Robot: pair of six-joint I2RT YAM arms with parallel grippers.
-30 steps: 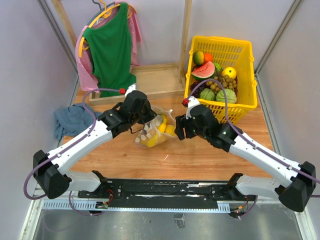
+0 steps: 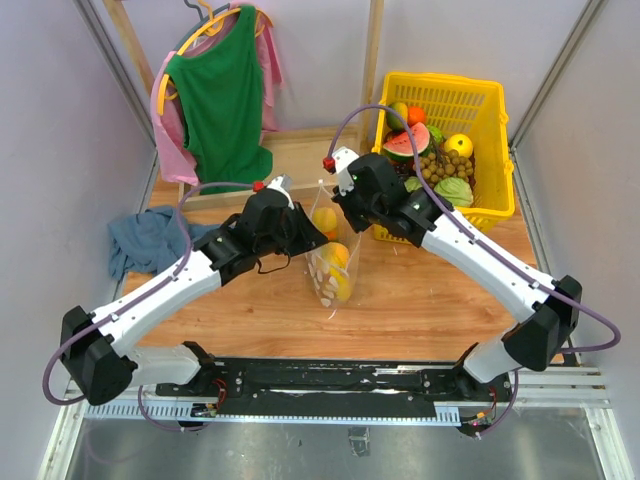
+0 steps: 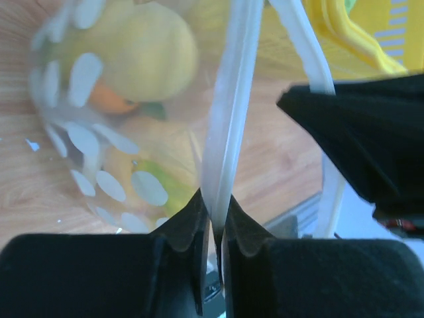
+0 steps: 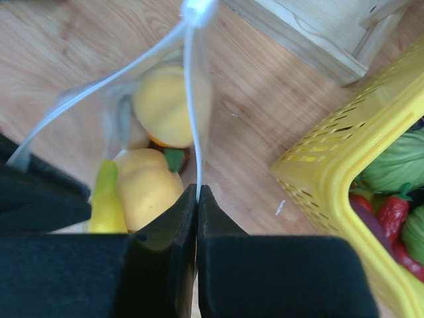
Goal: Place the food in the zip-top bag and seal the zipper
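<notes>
A clear zip-top bag (image 2: 333, 270) hangs upright between both grippers, holding yellow and orange produce, including a yellow long piece (image 4: 107, 199) and round pieces (image 4: 165, 109). My left gripper has its fingertips close around the bag's white zipper edge; my right gripper is shut on the opposite thin edge of the bag. The right gripper's black body also shows close beside the bag's mouth in the left wrist view.
A yellow basket (image 2: 490, 120) of fruit and vegetables stands back right. A wooden rack (image 2: 315, 150) with hanging clothes is at the back, a blue cloth (image 2: 140, 245) on the left. The front of the table is clear.
My right gripper has moved up and left to the bag's top; the bag is now lifted more upright, its contents lower in it. The left gripper has shifted slightly right.
</notes>
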